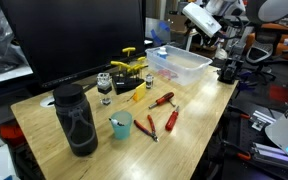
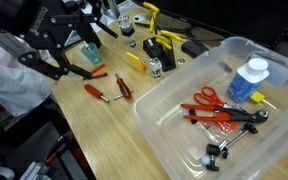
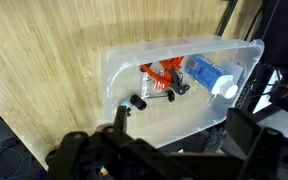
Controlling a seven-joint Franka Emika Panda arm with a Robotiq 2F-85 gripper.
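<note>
My gripper stands open above the clear plastic bin [image 3: 164, 48], with nothing between its fingers. In the bin lie a white-capped bottle with a blue label [image 2: 251, 76], red-handled scissors [image 2: 210, 97], a red and black plier-like tool [image 2: 224, 117] and a small yellow piece [image 2: 256, 97]. Small dark and silver parts [image 2: 211, 155] rest near one wall. From the first exterior side, the gripper [image 1: 202, 22] shows high over the right end of the table, near the bin [image 1: 184, 68].
On the table are a teal cup [image 1: 121, 124], a black cylinder [image 1: 76, 122], red-handled tools [image 1: 172, 120] and several yellow T-handled tools in a stand. A monitor [image 1: 79, 35] stands behind. The table's front stretch is clear.
</note>
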